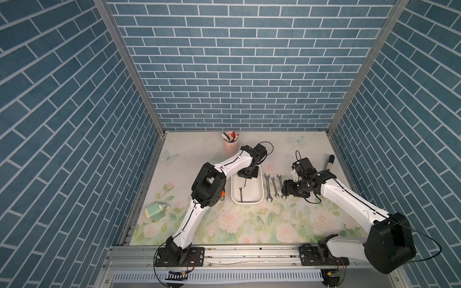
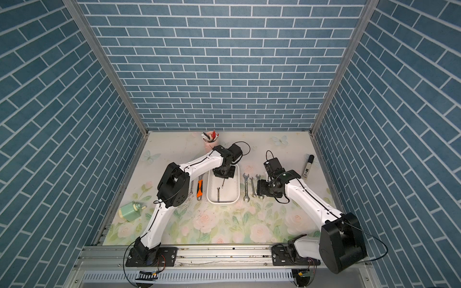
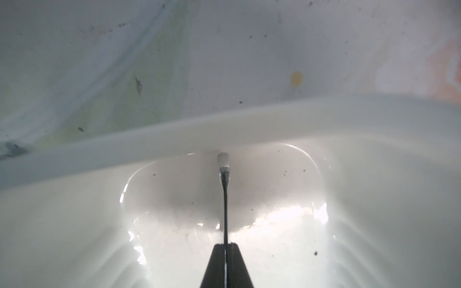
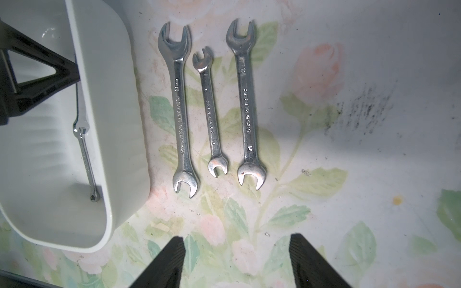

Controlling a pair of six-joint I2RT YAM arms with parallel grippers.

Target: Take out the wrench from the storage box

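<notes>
Inside the white storage box is a small wrench, with a second metal piece extending above it, seen as a thin upright shank [image 3: 225, 206] in the left wrist view. My left gripper is down in the box, its fingertips together at that shank; whether they grip it is unclear. My right gripper stands open to the right of the box over the table, nothing between its fingers.
Three loose wrenches [image 4: 249, 110] lie right of the box. An orange tool [image 2: 199, 187] lies left of it. A pink cup with pens [image 2: 210, 143] stands behind, a green bottle [image 2: 129, 211] at front left, a black-and-silver tool [image 2: 308, 166] at far right.
</notes>
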